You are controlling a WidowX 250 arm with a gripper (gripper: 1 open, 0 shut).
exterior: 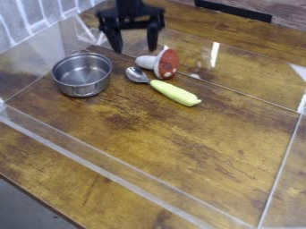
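Note:
My dark gripper (131, 38) hangs at the top of the camera view with its fingers parted, above and behind a white toy mushroom with a red, spotted cap (165, 63), which lies on its side. A steel pot (81, 86) stands to the left. A spoon (138, 74) with a thick pale green handle lies on the table below the mushroom. Nothing shows between the fingers.
Clear panels or strips (245, 80) border the wooden table's working area (143, 161) on several sides. The front and right of that area are bare. A pale slatted rail (30, 27) is at the back left.

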